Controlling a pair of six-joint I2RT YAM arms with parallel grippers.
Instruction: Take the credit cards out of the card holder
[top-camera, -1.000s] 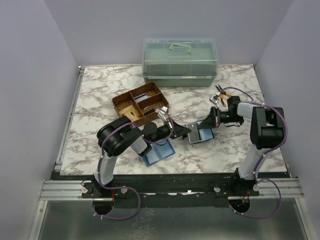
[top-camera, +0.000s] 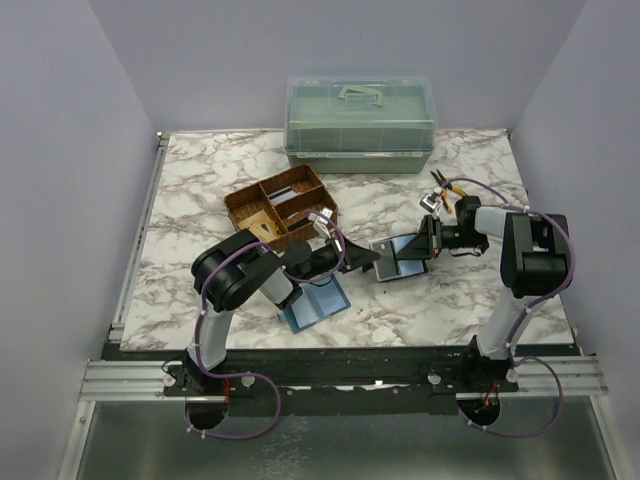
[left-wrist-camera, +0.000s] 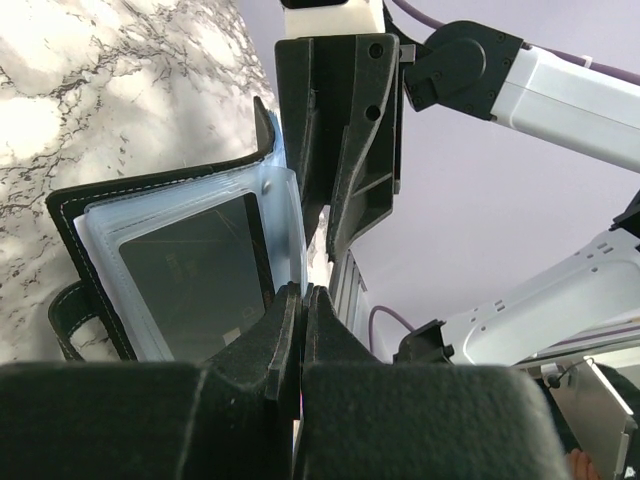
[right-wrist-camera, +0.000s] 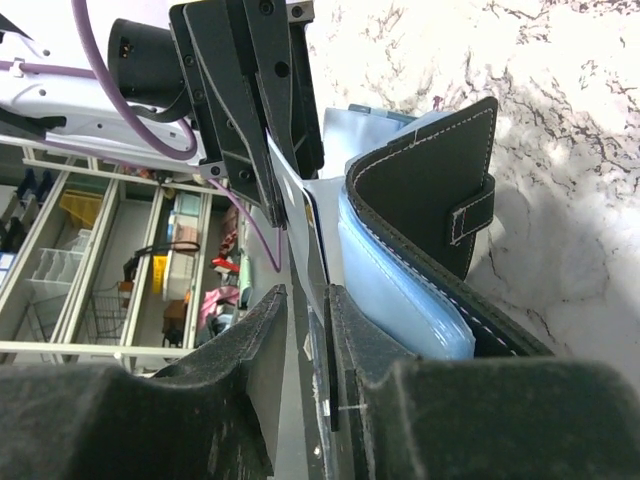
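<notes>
The card holder (top-camera: 388, 263), black leather with clear blue-tinted sleeves (left-wrist-camera: 190, 270), stands between both grippers near the table's middle right. My left gripper is shut at the edge of the sleeves; whether a thin sleeve is between its tips is hard to tell. My right gripper is part open at the holder's other side, with a thin sleeve edge and a dark card-like strip between or beside its fingers. The dark panel seen through the front sleeve may be a card.
A brown divided box (top-camera: 250, 200) sits left of centre, a green lidded case (top-camera: 360, 120) at the back, pliers (top-camera: 450, 190) at the right, and a blue folder (top-camera: 320, 310) under the left arm. The front and left table are mostly clear.
My right gripper has shifted slightly over the holder compared with about a second ago. The left gripper is nearly still.
</notes>
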